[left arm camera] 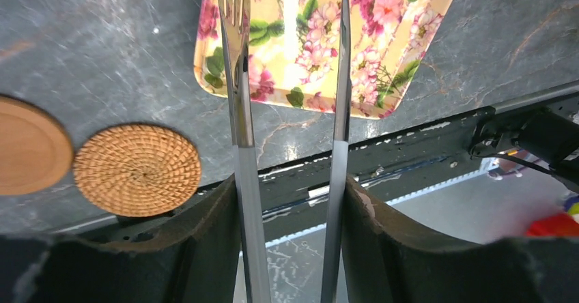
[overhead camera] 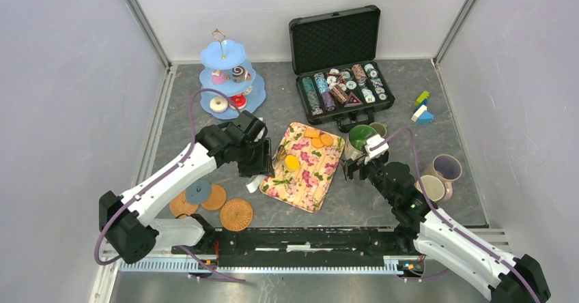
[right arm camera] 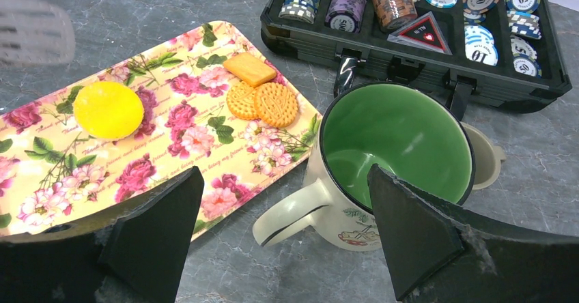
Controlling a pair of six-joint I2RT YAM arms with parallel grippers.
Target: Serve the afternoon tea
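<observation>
My left gripper (overhead camera: pixel 258 170) is shut on silver metal tongs (left arm camera: pixel 240 91), whose two arms stand apart with a forked tip on one side. In the left wrist view the tongs reach over the floral tray (left arm camera: pixel 287 99); no food shows clamped in them. A yellow round treat (right arm camera: pixel 109 110) lies on the tray, with two round biscuits (right arm camera: pixel 276 105) and a rectangular one (right arm camera: pixel 249 69) near its far corner. Beside the tray stands a cream mug with a green inside (right arm camera: pixel 396 142). My right gripper is open near that mug, its fingers empty.
A blue tiered stand (overhead camera: pixel 222 56) with sweets is at the back left. An open chip case (overhead camera: pixel 345 91) sits behind the tray. More mugs (overhead camera: pixel 446 168) stand at the right, blocks (overhead camera: pixel 422 117) behind them. Woven coasters (overhead camera: pixel 236 214) lie front left.
</observation>
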